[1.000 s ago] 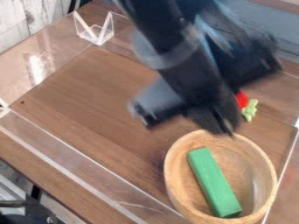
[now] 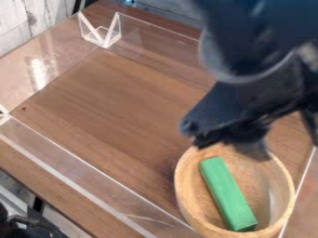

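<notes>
A round wooden bowl (image 2: 191, 198) stands at the lower right of the camera view, with a green rectangular block (image 2: 224, 191) lying inside it. My gripper (image 2: 248, 125) hangs dark and blurred above the bowl's back rim, reaching in from the upper right and covering much of that corner. Its fingers are too blurred and self-hidden to tell how they stand.
The brown wooden board (image 2: 112, 112) is clear left of the bowl. Clear acrylic edging runs along its left and front sides, with a clear angular piece (image 2: 100, 33) at the back left. The area behind my arm is hidden.
My arm has shifted about over the board, now sitting more to the upper right. The red and green object seen at the right a second ago is now hidden behind it. The bowl and block are unchanged.
</notes>
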